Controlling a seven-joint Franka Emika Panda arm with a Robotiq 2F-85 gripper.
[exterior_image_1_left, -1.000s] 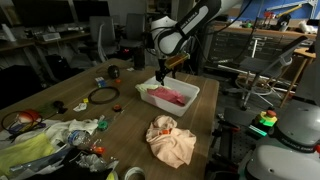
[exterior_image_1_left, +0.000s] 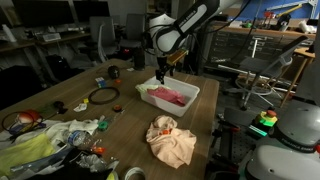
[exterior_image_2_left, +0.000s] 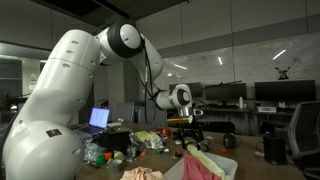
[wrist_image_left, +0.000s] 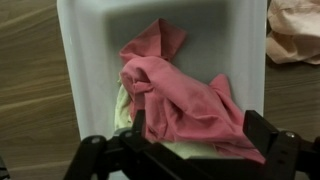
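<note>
My gripper (exterior_image_1_left: 166, 72) hangs above a white bin, open, with its black fingers spread wide in the wrist view and nothing between them. Inside the white bin (wrist_image_left: 225, 35) lies a crumpled pink cloth (wrist_image_left: 185, 100). Beneath that cloth a pale yellow-green cloth (wrist_image_left: 123, 108) peeks out. In exterior view 1 the greenish cloth (exterior_image_1_left: 142, 87) also shows at the bin's left end. From the second exterior view, the gripper (exterior_image_2_left: 185, 150) appears over the near cloths.
A peach cloth (exterior_image_1_left: 172, 145) lies on the wooden table in front of the bin. At the left are a cluttered heap with a yellow-green cloth (exterior_image_1_left: 28, 148) and a black coiled cable (exterior_image_1_left: 102, 96). Bare tabletop (exterior_image_1_left: 125, 125) shows between.
The arm appears to have shifted very slightly over the bin. The cloths and the bin look the same as before.
</note>
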